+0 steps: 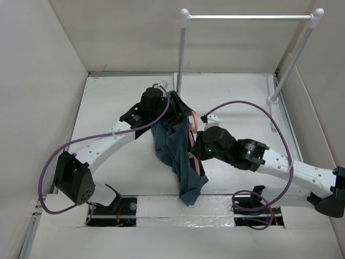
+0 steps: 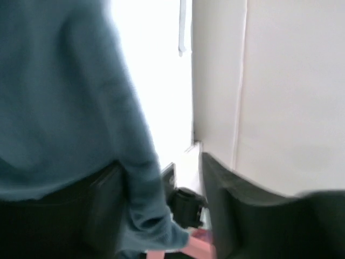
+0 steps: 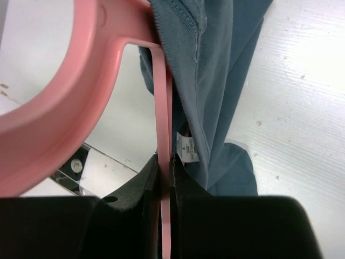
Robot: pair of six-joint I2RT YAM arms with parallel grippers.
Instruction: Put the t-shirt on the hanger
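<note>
The dark teal t-shirt (image 1: 173,151) hangs bunched between the grippers, its hem low at the front. The pink hanger (image 1: 193,123) stands upright along its right side; in the right wrist view its bar (image 3: 162,108) runs beside the cloth and a white label. My right gripper is shut on the hanger's bar. My left gripper (image 1: 180,108) is at the shirt's top, near the hanger's upper end; in its blurred wrist view the fingers stand part open, with cloth (image 2: 124,135) at the left finger. Whether it grips the cloth is unclear.
A white rack (image 1: 248,17) stands at the back, its left post (image 1: 181,54) just behind the left gripper. Bare white floor lies left of the shirt and under the rack on the right. Walls (image 1: 38,108) close in both sides.
</note>
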